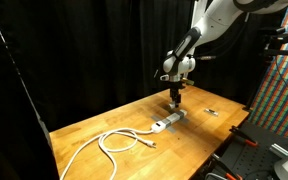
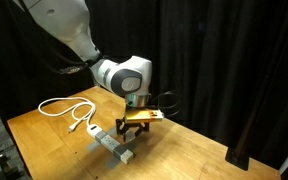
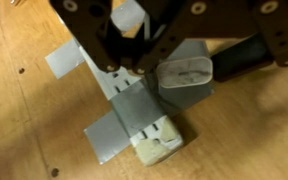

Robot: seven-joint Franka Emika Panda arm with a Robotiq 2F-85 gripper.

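A white power strip point(image 1: 164, 124) lies on the wooden table with its cord attached, and silver tape point(image 3: 106, 137) crosses it in the wrist view. My gripper point(image 2: 134, 128) points down just beside the strip, close to its end. It is shut on a small grey object point(image 3: 185, 72), whose exact kind I cannot make out. In the wrist view this object sits low over the strip's edge, near the socket slots. Whether it touches the strip is unclear, since the dark gripper body hides part of the contact.
The white cord point(image 1: 110, 146) loops over the table's near left part. A small light item point(image 1: 212, 112) lies to the right of the strip. Black curtains point(image 1: 84, 60) hang behind. Much of the table's left side is bare.
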